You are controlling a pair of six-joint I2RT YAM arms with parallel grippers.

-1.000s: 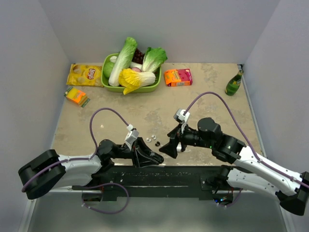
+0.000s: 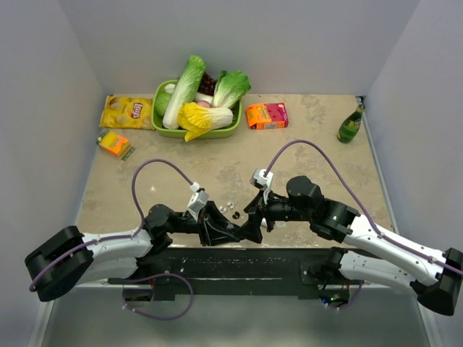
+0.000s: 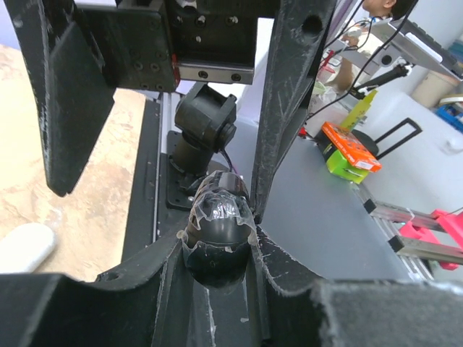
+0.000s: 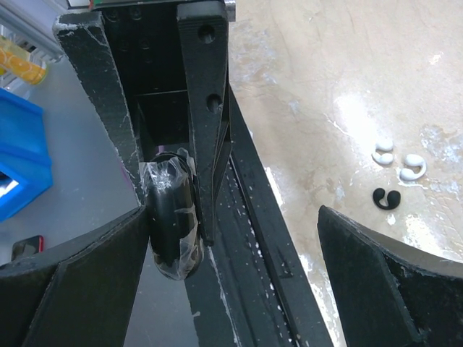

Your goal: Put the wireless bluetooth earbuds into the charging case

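My left gripper is shut on a black charging case [image 3: 217,235], rounded and wrapped in loose clear tape. The right gripper stands open, with one finger close beside the case; whether they touch I cannot tell. Seen from the right wrist, the case [image 4: 173,217] is upright between the left fingers. Two white earbuds [image 4: 383,151] and a black earbud [image 4: 387,198] lie apart on the table. From the top, both grippers meet near the front edge and the case is mostly hidden. A smooth white case [image 3: 27,247] rests on the table.
At the back stand a green basket of vegetables [image 2: 158,124], a chip bag [image 2: 126,113] and an orange-red box [image 2: 267,116]. A green bottle [image 2: 350,126] is at the back right, a small orange carton [image 2: 112,142] at the left. The middle of the table is clear.
The right gripper has moved left, closing the gap to the left gripper until the two meet in the top view. The left arm has shifted only slightly.
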